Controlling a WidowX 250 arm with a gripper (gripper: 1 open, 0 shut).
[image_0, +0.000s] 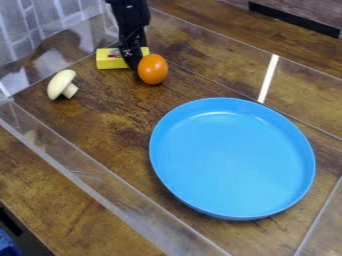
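Note:
The black gripper (131, 50) reaches down from the top edge over a yellow block (108, 60) at the upper left, its tips at the block's right part; the dark fingers are small, and their grip is hard to make out. An orange ball (152, 69) lies just right of and below the block. A white mushroom-like piece (62, 84) lies to the lower left. A large blue plate (231, 157) fills the lower right.
The wooden table (94, 190) is otherwise bare at the lower left and upper right. A clear rail or edge runs along the left, and a white strip (267, 78) lies at the right.

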